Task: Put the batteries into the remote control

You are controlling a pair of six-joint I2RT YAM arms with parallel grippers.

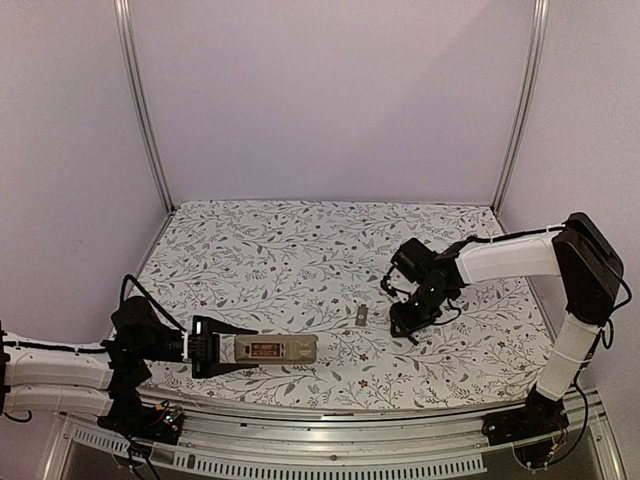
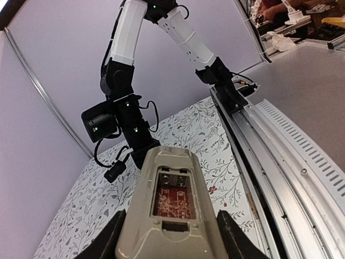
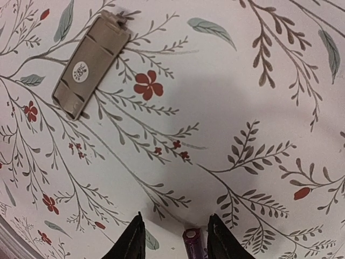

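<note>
My left gripper is shut on the beige remote control, held with its battery bay facing up. In the left wrist view the bay is empty, with a reddish floor and metal contacts at its far end. A dark battery rests on the cloth at the bottom of the right wrist view, its near part cut off. Around it my right gripper stands open and holds nothing; the battery is close to the right-hand finger, with a wide gap on the other side.
The beige battery cover lies flat on the floral cloth, between the remote and my right gripper. Metal rails run along the front edge. Behind the arms the cloth is bare.
</note>
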